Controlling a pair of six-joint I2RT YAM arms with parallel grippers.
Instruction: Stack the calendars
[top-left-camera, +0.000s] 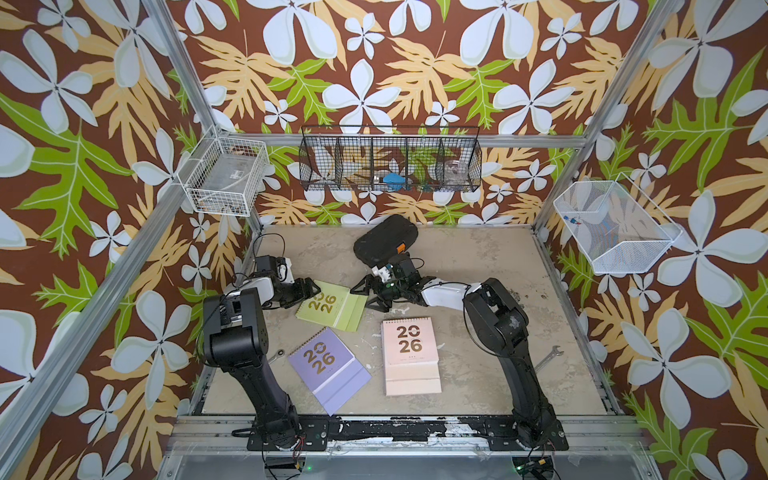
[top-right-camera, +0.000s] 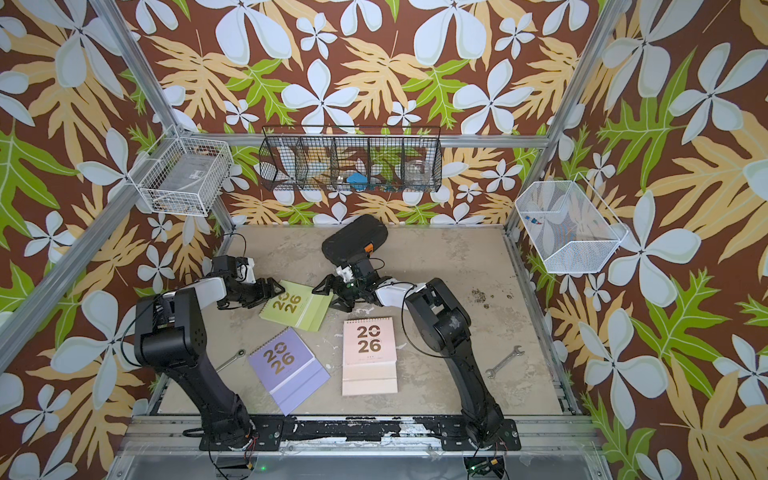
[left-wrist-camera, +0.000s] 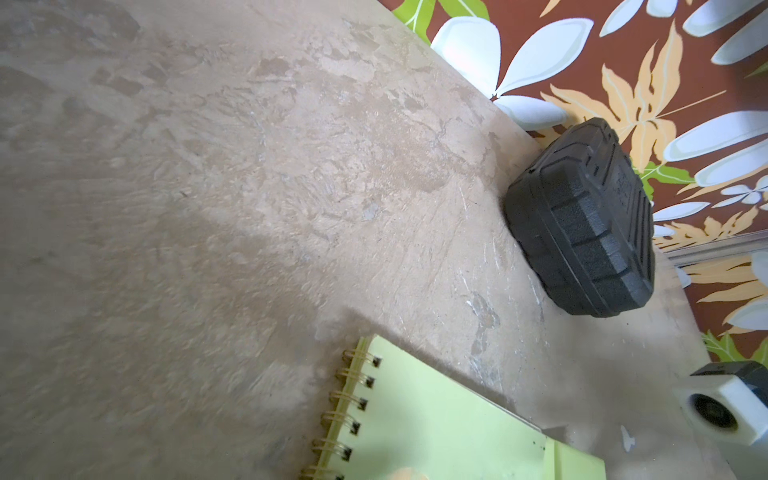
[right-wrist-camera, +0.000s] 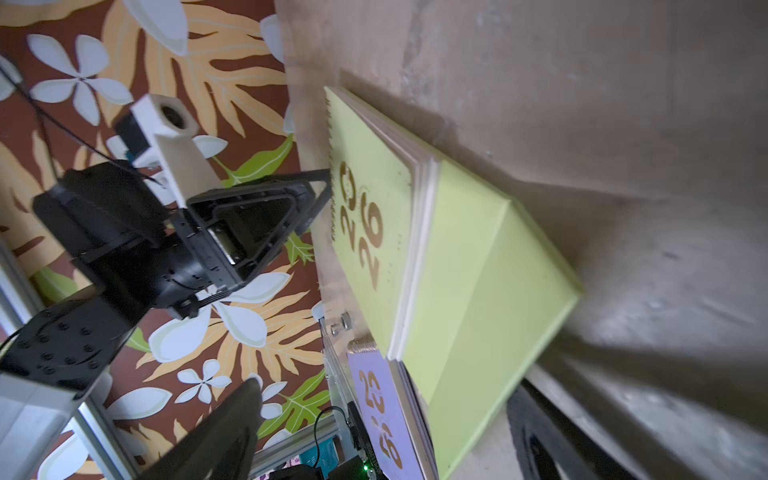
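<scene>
The green 2026 calendar (top-left-camera: 332, 308) lies flat on the table between my two grippers. My left gripper (top-left-camera: 301, 294) is at its left spiral end; in the right wrist view it stands open above that end. My right gripper (top-right-camera: 336, 292) is at the other end, its fingers spread either side of the calendar's base (right-wrist-camera: 480, 320), not visibly closed on it. The purple calendar (top-left-camera: 328, 368) lies askew at front left, and the pink calendar (top-left-camera: 412, 376) lies straight at front centre.
A black case (top-left-camera: 384, 236) lies behind the green calendar. Wrenches (top-right-camera: 504, 360) lie at both sides. Wire baskets hang on the walls (top-left-camera: 224, 176). The table's back right is clear.
</scene>
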